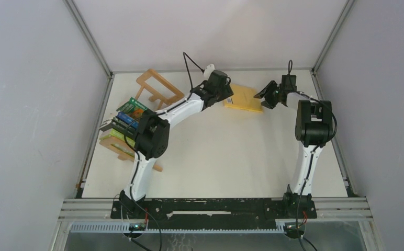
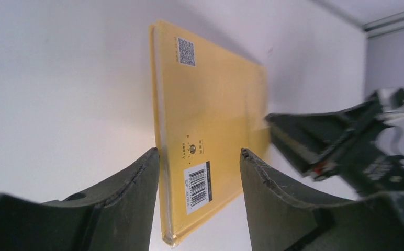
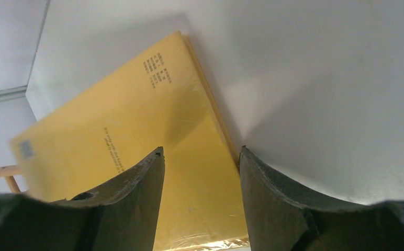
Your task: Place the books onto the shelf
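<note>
A thin yellow book (image 1: pixel 243 99) lies near the back of the white table, its QR code and barcode facing up in the left wrist view. At its left end is my left gripper, fingers part open, one fingertip (image 2: pixel 152 157) by the book's page edge and the other over the cover. My right gripper stands at the opposite end with its fingers part open. One of its fingertips (image 3: pixel 246 157) is at the book's edge, the other above the cover. Contact is hard to tell.
At the left, a wooden rack (image 1: pixel 160 86) holds several books, among them a green one (image 1: pixel 132 108) and a blue one (image 1: pixel 127 120). My left forearm passes over part of it. Table space (image 1: pixel 226 157) in front of the yellow book is clear.
</note>
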